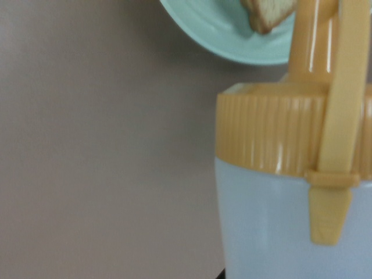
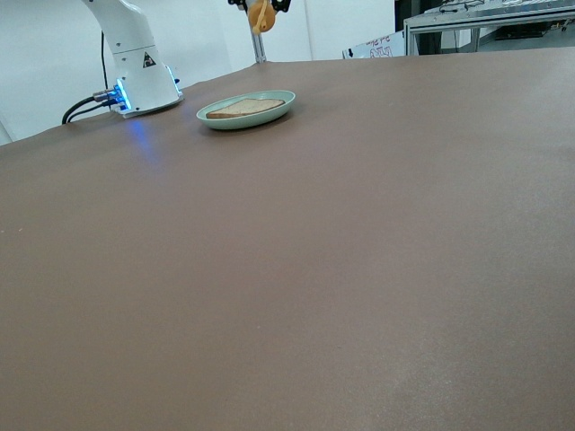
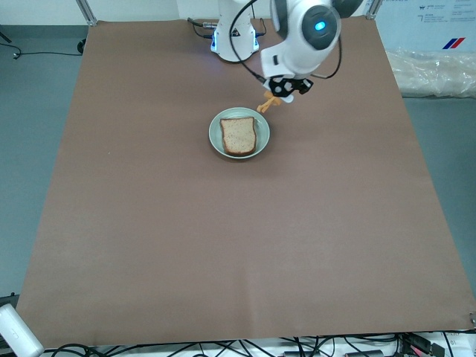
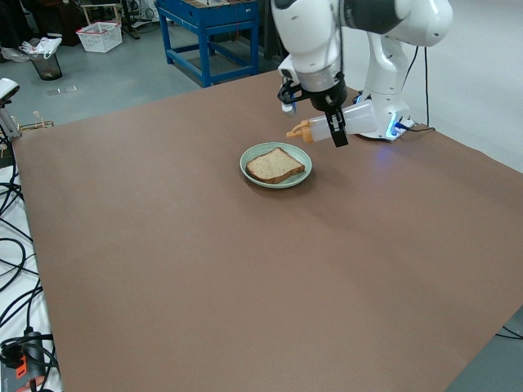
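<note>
A slice of bread (image 3: 238, 135) lies on a pale green round plate (image 3: 264, 130); both show in the top view as well. My gripper (image 4: 335, 122) is shut on a translucent squeeze bottle (image 4: 359, 118) with an orange cap (image 1: 270, 128), held sideways above the table just behind and beside the plate, its nozzle toward the plate's side. In the wrist view the bottle fills the right half, with the plate edge and a bread corner beyond it; the fingers are mostly hidden there.
The brown table (image 3: 238, 238) is otherwise clear. My arm's base (image 2: 144, 90) with cables stands at the back edge behind the plate. Cables and hardware (image 4: 24, 359) lie along another edge.
</note>
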